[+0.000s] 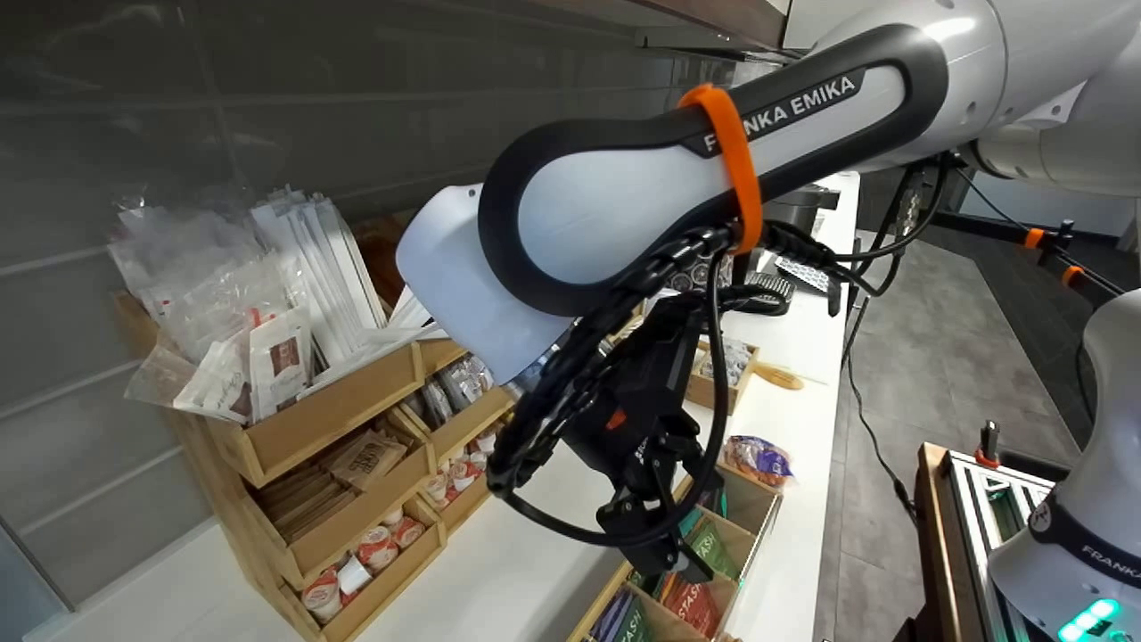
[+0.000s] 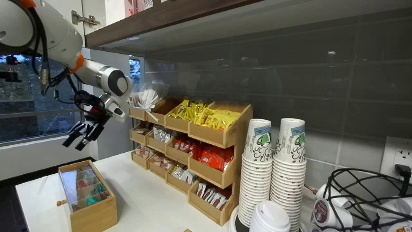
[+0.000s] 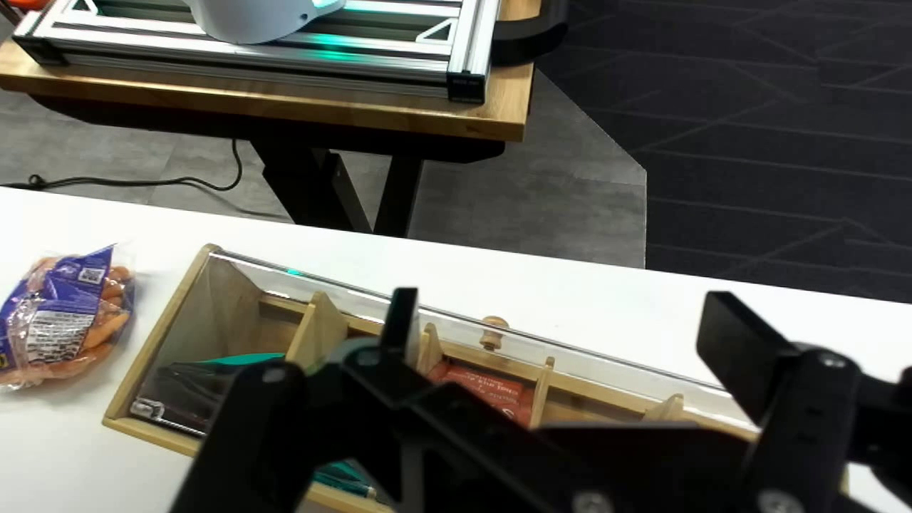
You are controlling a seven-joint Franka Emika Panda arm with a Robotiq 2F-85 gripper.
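My gripper stands open in the wrist view, its two black fingers (image 3: pixel 400 323) wide apart with nothing between them. Below it on the white counter is a wooden tea box (image 2: pixel 92 216) with a clear front panel and a small knob. Its compartments hold tea packets, among them red packets (image 3: pixel 489 389) and green ones (image 1: pixel 714 547). From the second exterior view, the gripper (image 2: pixel 73 144) hangs clear above the box, fingers pointing down. Parts of the box are hidden behind the gripper in the wrist view.
A bag of carrots (image 3: pixel 64 316) lies beside the box. A tiered wooden organizer (image 2: pixel 241 154) with condiment packets stands against the wall, near stacked paper cups (image 2: pixel 255 181). A cabinet (image 2: pixel 173 27) overhangs the counter. Bare counter (image 2: pixel 145 197) separates box and organizer.
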